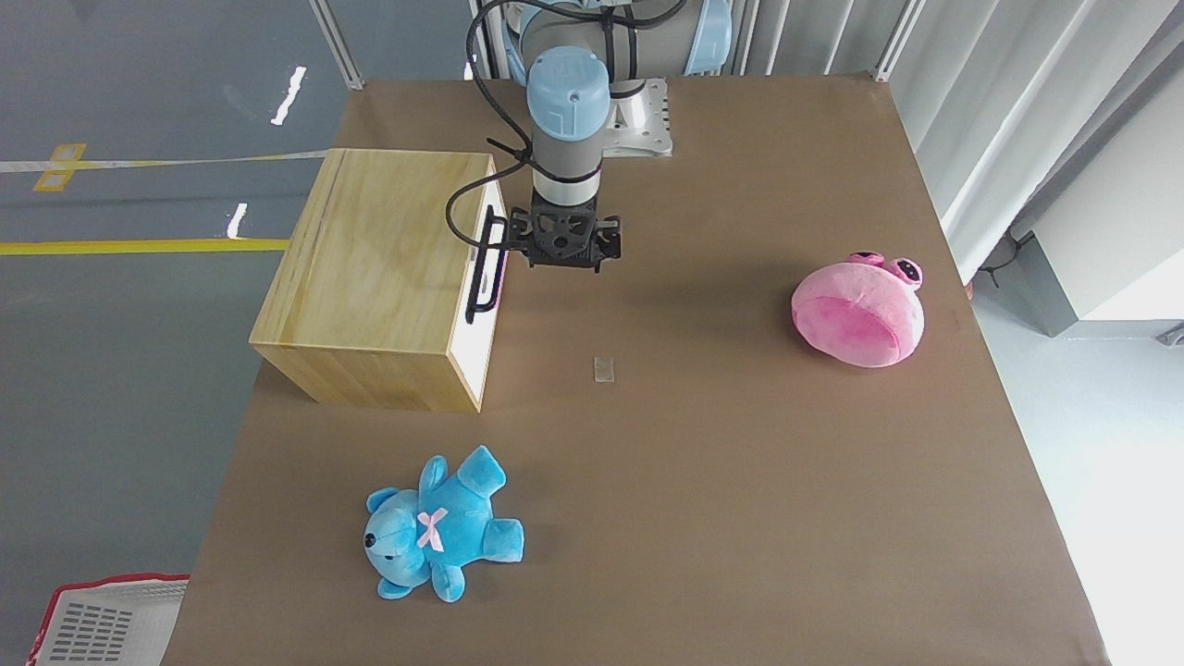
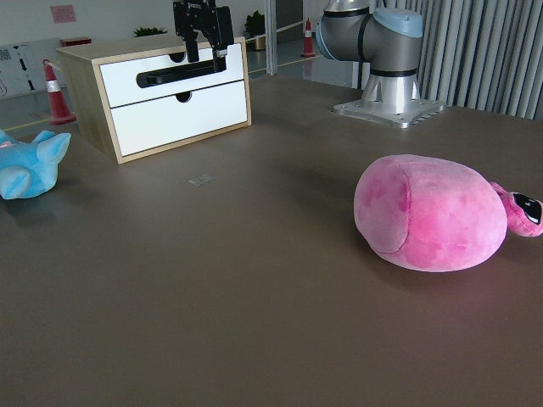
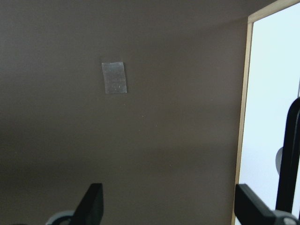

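A wooden cabinet point(image 1: 372, 255) with two white drawers stands on the table, both drawers closed in the left view. My gripper is at the top drawer's black handle point(image 1: 483, 266), its fingers wide apart in the wrist view with nothing seen between them but table below. The handle point(image 3: 289, 150) runs beside the right finger. A blue teddy bear point(image 1: 455, 522) lies on its back at the front, and a pink plush toy point(image 1: 856, 311) lies on the right.
The brown table point(image 1: 710, 499) is clear in the middle apart from a small translucent patch point(image 1: 604, 368). A red-rimmed basket point(image 1: 111, 610) is on the floor at the lower left.
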